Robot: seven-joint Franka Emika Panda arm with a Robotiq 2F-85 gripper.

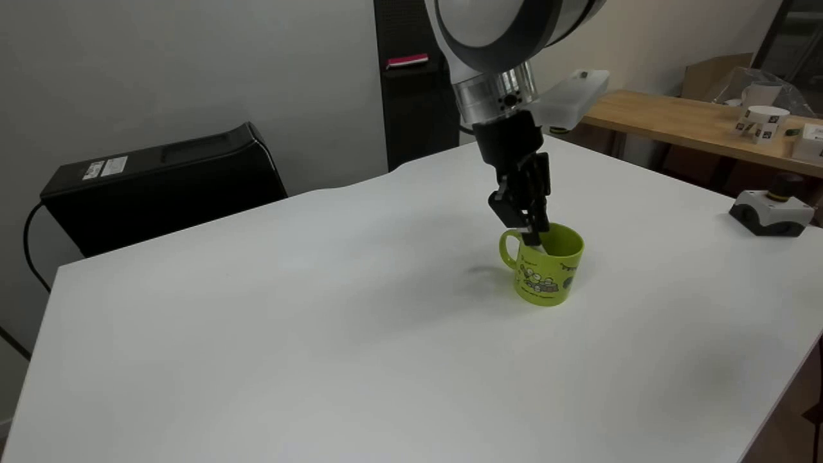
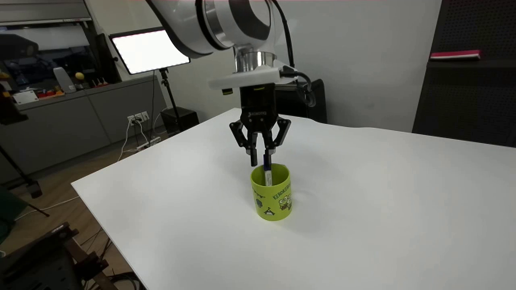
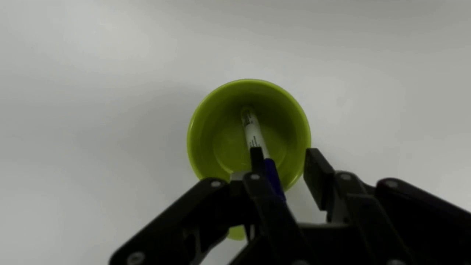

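Note:
A green mug point(image 1: 548, 279) with printed figures stands upright on the white table, its handle toward the left in exterior view 1. Inside it leans a white marker point(image 3: 252, 130) with a dark blue cap point(image 3: 272, 176), cap end up near the rim. My gripper point(image 2: 260, 162) points down just above the mug's mouth, its fingers part open around the cap's height. In the wrist view one finger point(image 3: 257, 159) overlaps the marker, while the other finger point(image 3: 316, 165) stands clear of it on the right, with a gap between.
Free white table point(image 1: 254, 332) surrounds the mug on all sides. A grey and black button box point(image 1: 771, 212) sits at the table's right edge. Behind the back edge is a black case point(image 1: 166, 189).

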